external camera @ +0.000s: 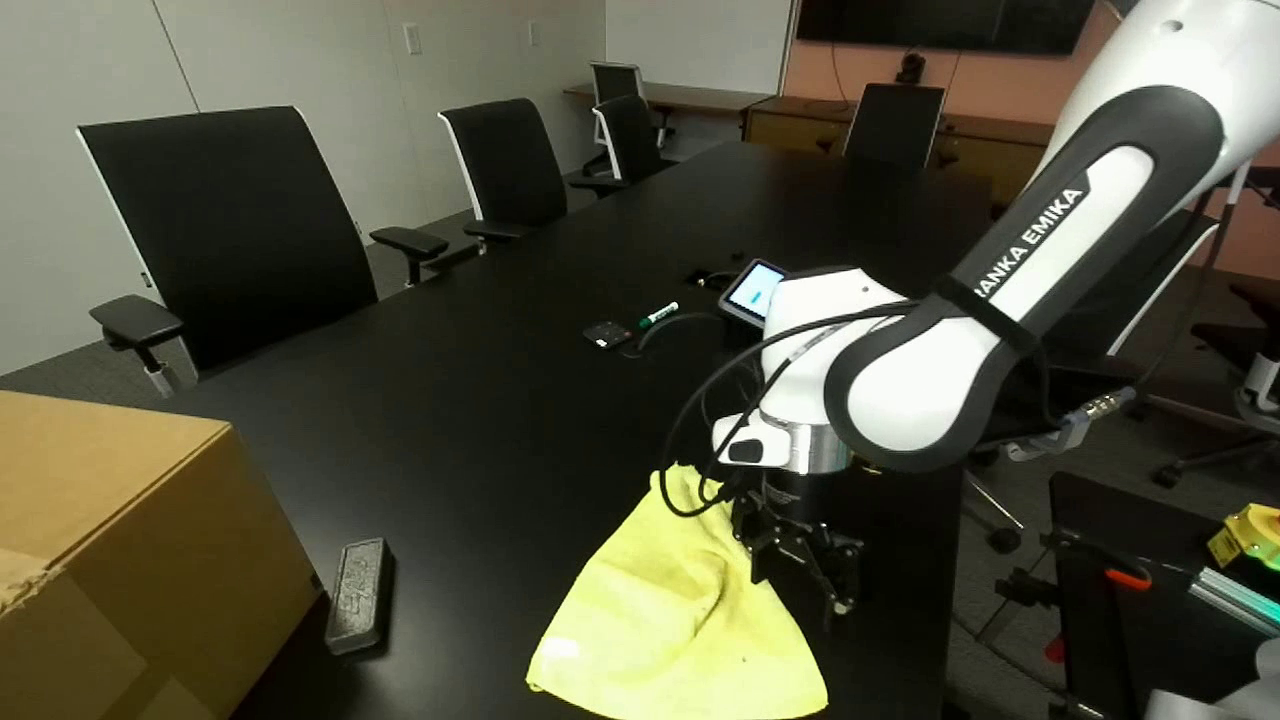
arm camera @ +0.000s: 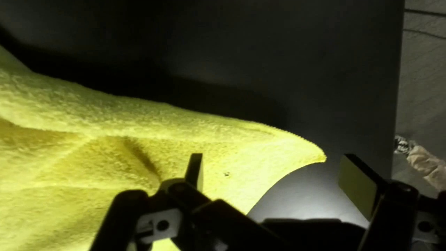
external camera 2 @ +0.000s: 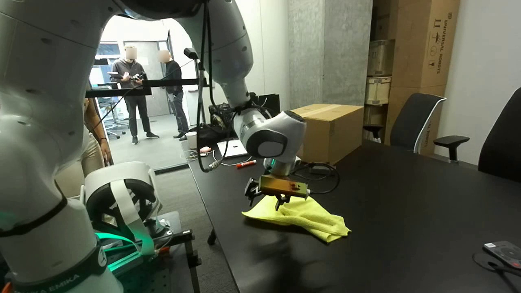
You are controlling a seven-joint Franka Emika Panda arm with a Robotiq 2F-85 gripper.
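A yellow cloth (external camera: pixel 654 624) lies rumpled on the black table (external camera: pixel 456 420). My gripper (external camera: pixel 801 588) is over the cloth's side nearer the robot's base, its fingers spread wide. In exterior view 2 the gripper (external camera 2: pixel 264 202) shows above one end of the cloth (external camera 2: pixel 312 218). From the wrist, a pointed corner of the cloth (arm camera: pixel 267 159) reaches across the gap, with the left finger (arm camera: pixel 194 171) over the fabric and the right finger (arm camera: pixel 357 184) just past the tip. Nothing is gripped. Contact with the cloth cannot be made out.
A cardboard box (external camera: pixel 144 552) and a dark eraser (external camera: pixel 359 596) occupy the table's near left. Farther back are a green marker (external camera: pixel 659 314), a small dark device (external camera: pixel 607 334) and a lit tablet (external camera: pixel 756 292).
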